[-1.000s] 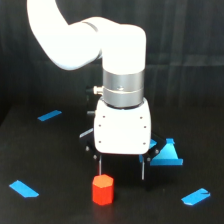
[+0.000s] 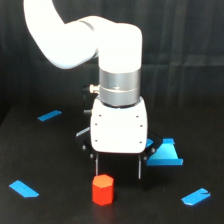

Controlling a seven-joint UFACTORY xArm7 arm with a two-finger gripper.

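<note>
A red hexagonal block (image 2: 103,190) stands on the dark table at the front, left of centre. Behind it in the image is my gripper (image 2: 118,173), pointing down from the white arm. Its two thin fingers are spread wide, so it is open, with nothing seen held between them. The left finger (image 2: 96,165) appears close to the block's upper left edge; whether they touch, I cannot tell. To the right of the gripper's white housing lies a blue piece with a light triangular face (image 2: 165,155), partly hidden by the housing.
Blue tape strips mark the table: one at the front left (image 2: 23,188), one at the front right (image 2: 196,197) and one at the back left (image 2: 49,115). Dark table shows between them, with a black curtain behind.
The arm and open gripper have shifted slightly to the left. The red block and the blue piece appear to be where they were.
</note>
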